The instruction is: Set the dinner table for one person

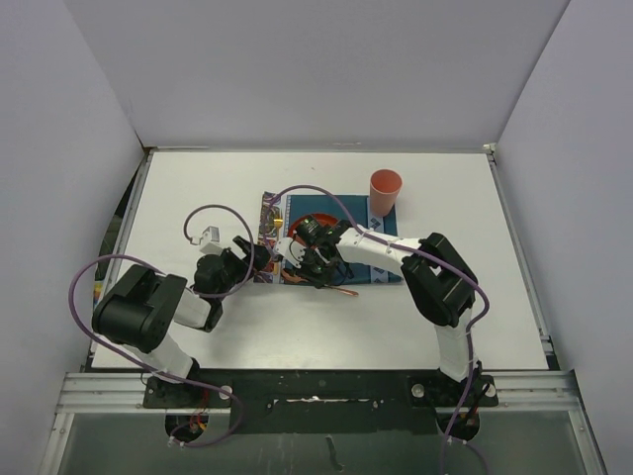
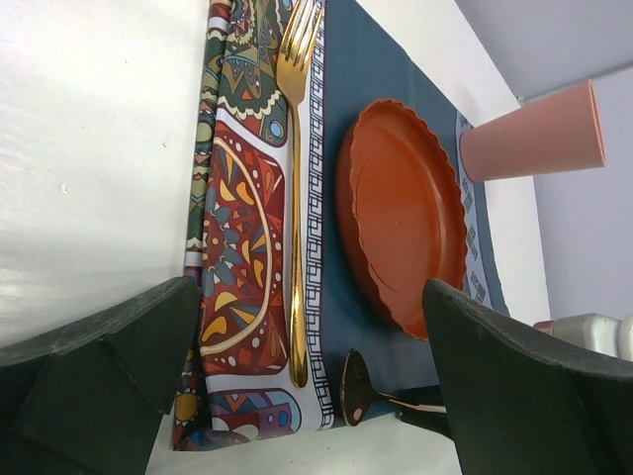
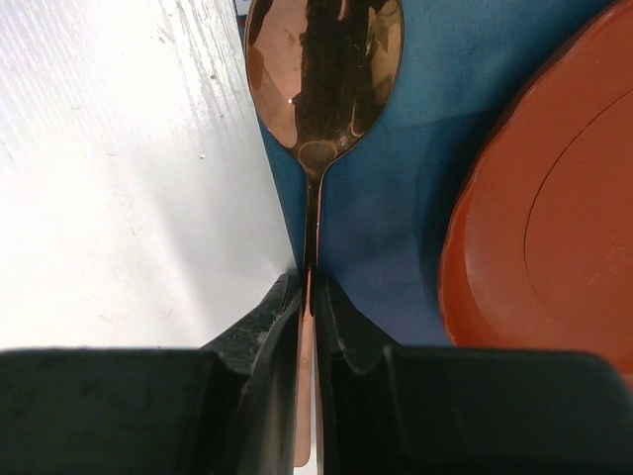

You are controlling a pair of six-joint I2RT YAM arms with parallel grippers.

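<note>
A gold fork [image 2: 297, 237] lies lengthwise on the patterned left strip of the blue placemat [image 2: 361, 59]. My left gripper is open, its fingers apart on either side of the view of the fork, with nothing between them; from above, this gripper [image 1: 259, 254] hovers at the mat's left edge. The orange-red plate [image 2: 410, 218] rests on the mat. A copper-coloured spoon [image 3: 321, 79] runs along the mat's near edge, and my right gripper is shut on its handle. An orange cup [image 1: 385, 188] stands at the mat's far right corner.
The right arm [image 1: 401, 257] reaches across the mat and hides part of the plate from above. White table [image 1: 455, 223] is bare to the right, at the front and at the far left. Low walls close off the sides and back.
</note>
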